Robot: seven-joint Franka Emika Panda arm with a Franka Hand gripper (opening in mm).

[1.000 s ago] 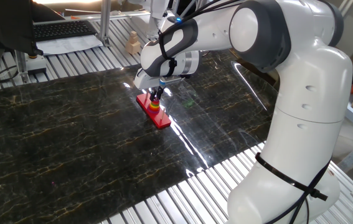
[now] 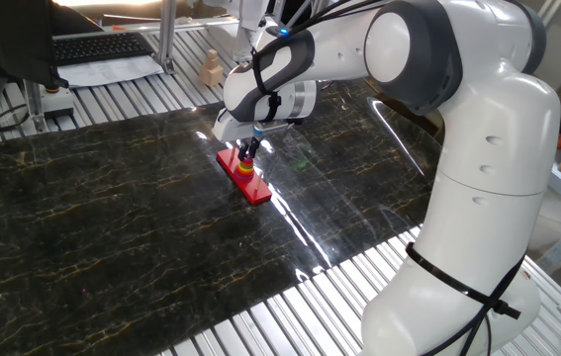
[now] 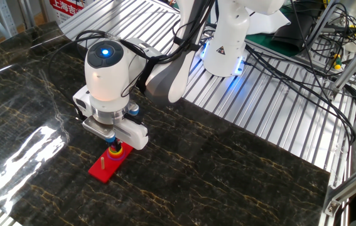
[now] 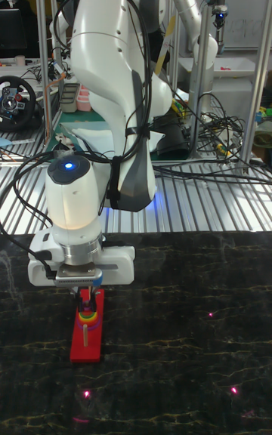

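A long red board [image 2: 257,193] with upright pegs lies flat on the dark marbled tabletop. Several coloured rings, yellow among them, form a small stack [image 2: 246,168] around the middle of the board. In the second exterior view the ring stack [image 3: 115,151] sits behind a bare wooden peg [image 3: 102,163]. My gripper [image 2: 248,155] points down right over the stack, its fingertips at the top of the rings. From the third exterior view the gripper [image 4: 87,309] also covers the board's far part. The fingers are too small and hidden to show whether they grip a ring.
Bare marbled tabletop [image 2: 92,227] surrounds the board on all sides. A slatted metal bench [image 3: 265,125] runs along the robot's side. Wooden blocks [image 2: 211,69], a keyboard [image 2: 97,47] and paper stand beyond the far edge.
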